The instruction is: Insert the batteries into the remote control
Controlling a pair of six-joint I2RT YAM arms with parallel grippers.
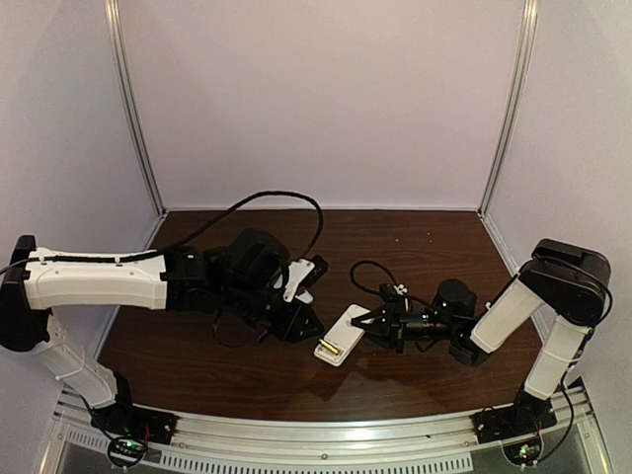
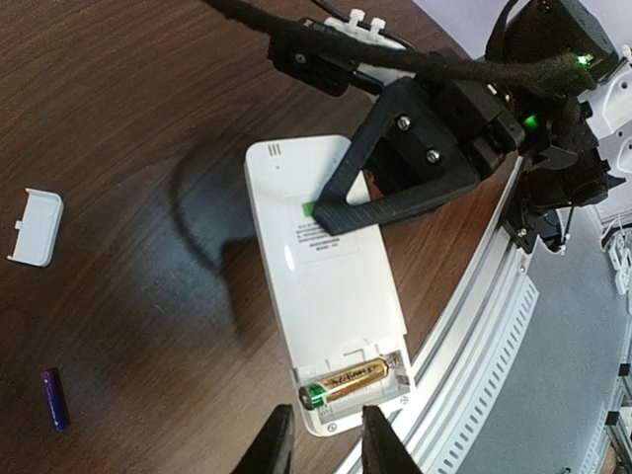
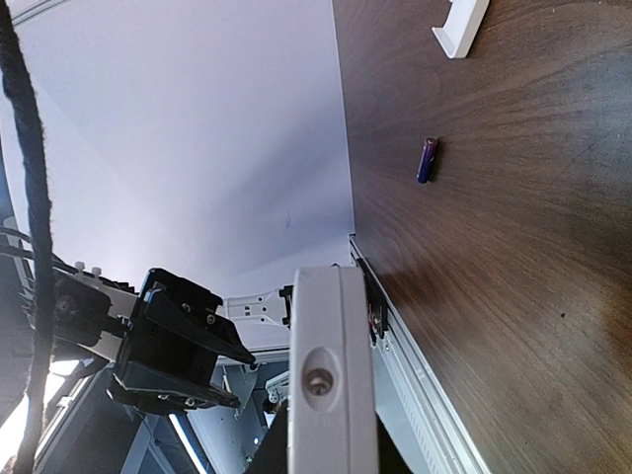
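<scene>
The white remote (image 2: 316,276) is held up by my right gripper (image 1: 357,322), shut on its upper end. A gold-and-green battery (image 2: 344,383) lies in the open compartment at the remote's lower end. My left gripper (image 1: 311,331) hangs just beside that end, its two fingertips (image 2: 279,434) part open, with nothing seen between them. A purple battery (image 2: 54,399) lies loose on the table, and the white battery cover (image 2: 37,226) lies apart from it; in the top view both are hidden behind the left arm.
The dark wooden table (image 1: 425,247) is clear toward the back. A metal rail (image 1: 326,430) runs along the front edge. Cables loop above both grippers.
</scene>
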